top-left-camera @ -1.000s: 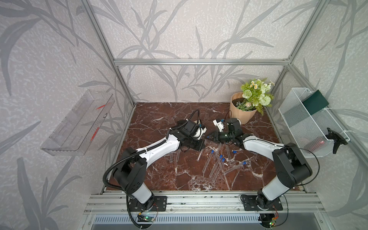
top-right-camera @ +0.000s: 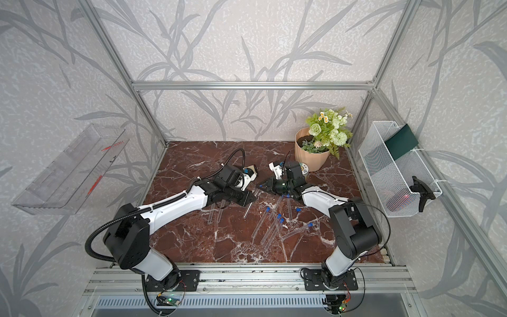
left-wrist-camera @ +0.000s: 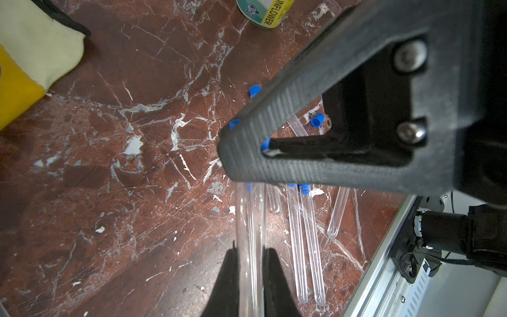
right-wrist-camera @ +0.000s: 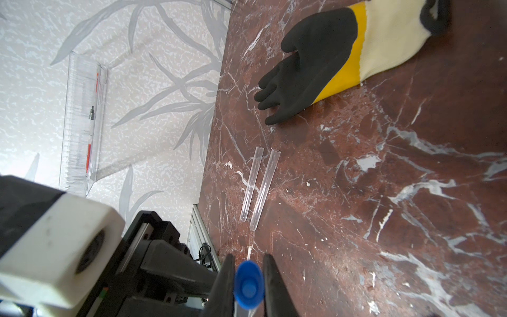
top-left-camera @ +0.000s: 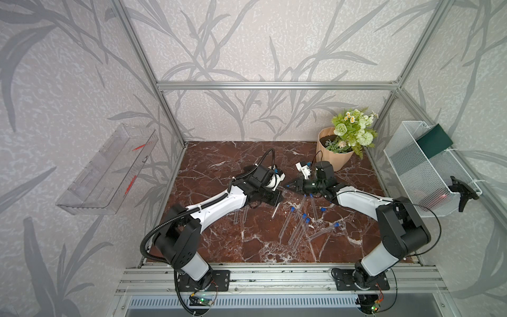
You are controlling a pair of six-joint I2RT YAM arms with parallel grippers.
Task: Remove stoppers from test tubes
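A clear test tube (left-wrist-camera: 250, 227) stands between the fingers of my left gripper, which is shut on it. In the top left view, the lower end of this tube (top-left-camera: 276, 210) sticks out below the left gripper. My right gripper is shut on a blue stopper (right-wrist-camera: 248, 284), close to the tube's upper end. A right finger (left-wrist-camera: 295, 169) covers that end in the left wrist view, so whether stopper and tube still touch cannot be told. Several stoppered tubes (top-left-camera: 298, 232) lie in front. Two tubes without stoppers (right-wrist-camera: 265, 190) lie at the left.
Loose blue stoppers (left-wrist-camera: 317, 120) lie on the marble table. A work glove (right-wrist-camera: 327, 58) and a can (left-wrist-camera: 264, 9) are towards the back. A flower pot (top-left-camera: 333, 157) stands at the back right. The table's front left is clear.
My right gripper has shifted slightly to the right and up, away from the left one. The left arm has barely moved, its hold on the tube looking the same.
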